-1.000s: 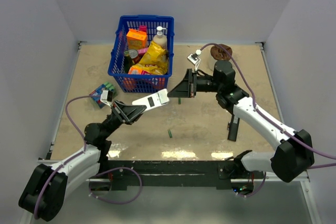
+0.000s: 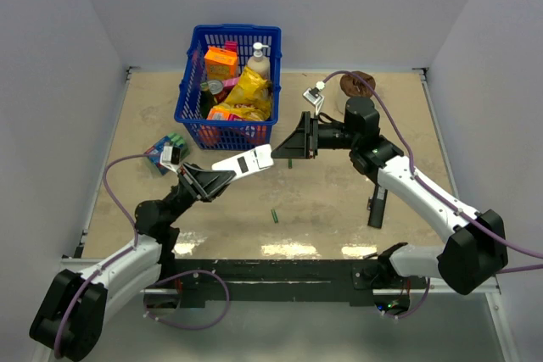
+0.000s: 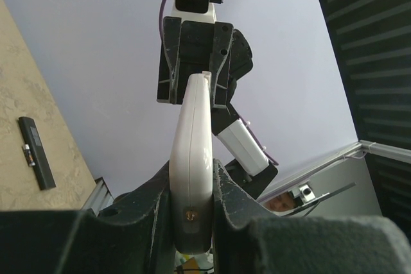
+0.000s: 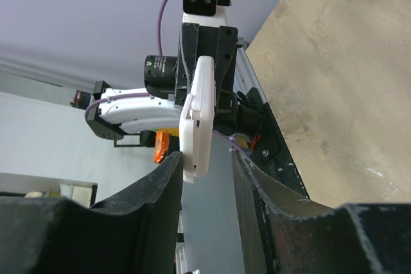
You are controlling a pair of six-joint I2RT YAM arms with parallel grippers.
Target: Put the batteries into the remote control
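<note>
A white remote control is held tilted in mid-air by my left gripper, shut on its lower end. My right gripper is at the remote's upper end; in the right wrist view its fingers are parted around or just beside that end, partly open. Two small green batteries lie apart on the table. A black bar-shaped object lies at the right, with a small cylinder beside it.
A full blue basket stands at the back. A blue-green pack lies on the left. A brown round object sits at back right. The middle front of the table is mostly clear.
</note>
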